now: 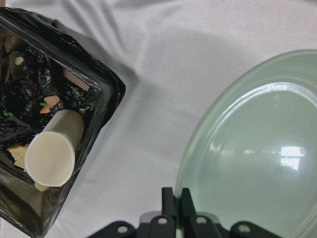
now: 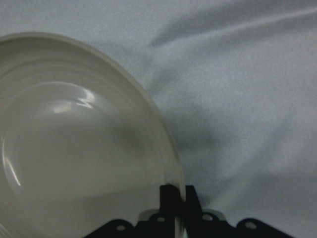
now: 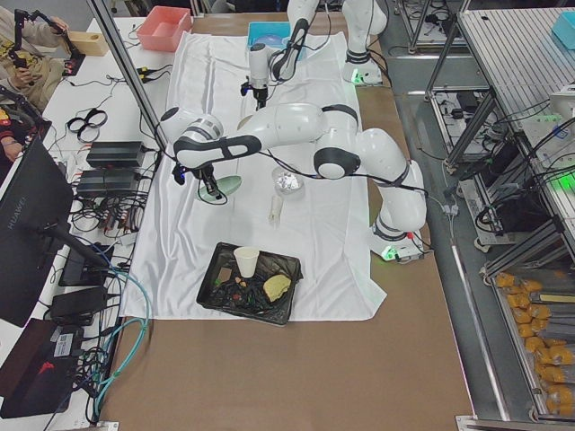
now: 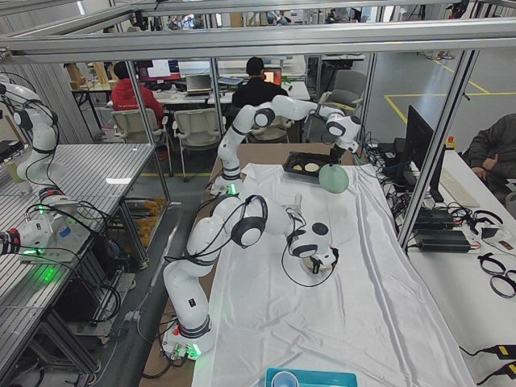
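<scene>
A pale green plate (image 1: 252,144) is held at its rim by my left gripper, shut on it and lifted beside a black bag-lined tray (image 1: 99,109). The tray holds a white paper cup (image 1: 54,148), food pieces and scraps. My right gripper is shut on the rim of another round plate or dish (image 2: 84,139), which looks pale grey in the right wrist view.
A blue bin (image 4: 322,379) stands at the far end of the white cloth, beside a red bin (image 3: 162,27). A clear round item (image 3: 287,182) and a pale tube (image 3: 276,211) lie mid-cloth.
</scene>
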